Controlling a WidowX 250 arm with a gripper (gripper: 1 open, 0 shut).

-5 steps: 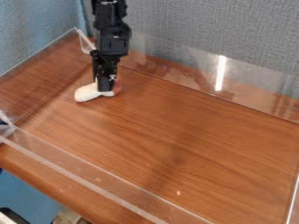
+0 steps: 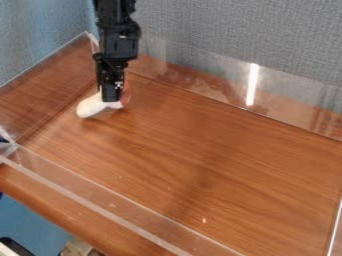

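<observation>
The black gripper [image 2: 112, 92] comes down from the top left onto a small white, elongated object [image 2: 94, 108] lying on the wooden surface at the left side. The gripper is shut on this object, whose pale end points toward the lower left. A small pinkish patch shows at its right end, partly hidden by the fingers.
The wooden table [image 2: 214, 170] is bare across the middle and right. Clear plastic walls edge it at the back, left and front, with grey textured panels behind. A dark item is cut off at the lower left corner outside the enclosure.
The gripper and the white object in it have shifted slightly to the left.
</observation>
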